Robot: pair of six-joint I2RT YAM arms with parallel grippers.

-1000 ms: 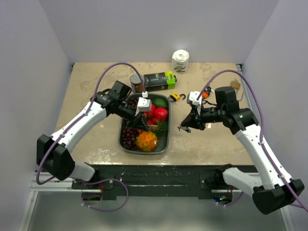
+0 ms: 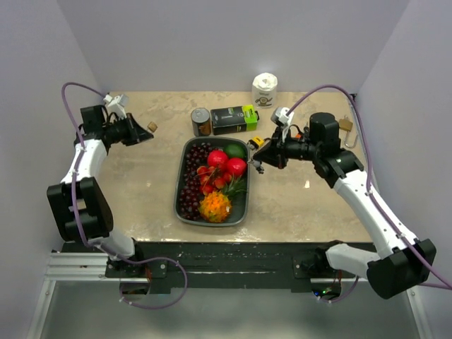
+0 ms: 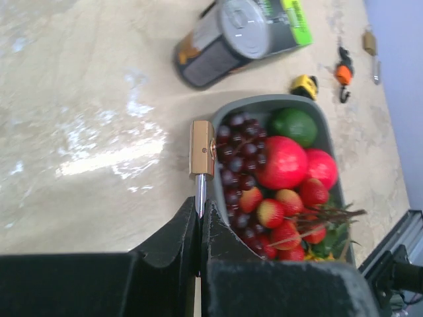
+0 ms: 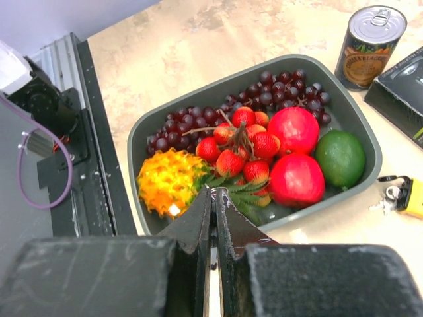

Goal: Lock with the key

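My left gripper (image 2: pixel 141 133) is at the left of the table, shut on a brass padlock (image 3: pixel 201 147), held by its shiny shackle, the body pointing away from the fingers. My right gripper (image 2: pixel 272 150) is just right of the fruit bin, shut, with a small silvery object at its tip in the top view, likely a key, mostly hidden in the right wrist view. A key bunch (image 4: pixel 390 199) by a yellow tape measure (image 4: pixel 410 195) lies beside the bin in the right wrist view. Another padlock (image 3: pixel 369 43) lies at the far right.
A grey bin (image 2: pixel 179 205) of fruit fills the centre. A can (image 2: pixel 201 122), a dark green box (image 2: pixel 229 120) and a paper roll (image 2: pixel 265 90) stand behind it. The left and front right of the table are clear.
My left arm has swung from over the bin out to the left with the padlock. My right gripper has moved slightly left and up in the top view.
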